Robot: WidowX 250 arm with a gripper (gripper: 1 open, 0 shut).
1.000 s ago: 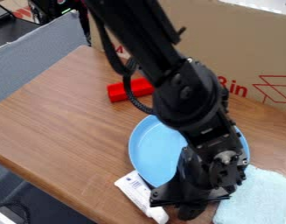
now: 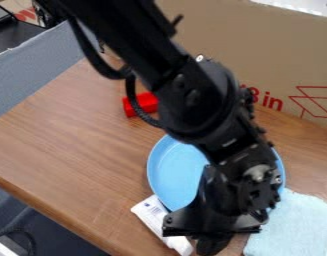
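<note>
My black gripper [image 2: 206, 232] is low at the bottom right of the camera view, over the near rim of a blue plate [image 2: 177, 168] and beside a white tube [image 2: 155, 219] lying at the table's front edge. The gripper's fingertips are dark and partly hidden, and I cannot make out anything held between them. The arm covers much of the plate.
A red block [image 2: 143, 105] lies at the back, before a cardboard box [image 2: 282, 60]. A pale cloth [image 2: 293, 225] is at the right. The wooden table [image 2: 66, 130] is clear at the left.
The upper arm has shifted slightly, showing a little less of the red block. The gripper and tube stay in nearly the same place.
</note>
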